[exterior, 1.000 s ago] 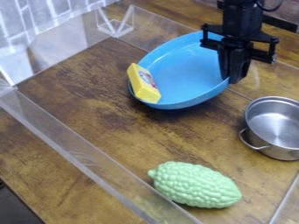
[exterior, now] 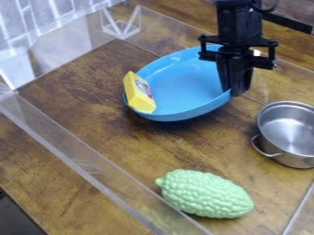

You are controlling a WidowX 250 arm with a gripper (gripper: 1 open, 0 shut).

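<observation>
A black gripper (exterior: 234,73) points down at the right rim of a blue oval dish (exterior: 178,78), its fingertips close against that rim; it looks shut, and whether the rim is between the fingers cannot be made out. A yellow box (exterior: 139,92) leans inside the dish at its left end.
A steel pot (exterior: 289,133) stands at the right, and a green bumpy vegetable toy (exterior: 204,193) lies at the front. Clear plastic walls edge the wooden surface (exterior: 86,147), which is mostly bare at the left.
The gripper has moved left, and the blue dish with the yellow box in it has shifted left along with it.
</observation>
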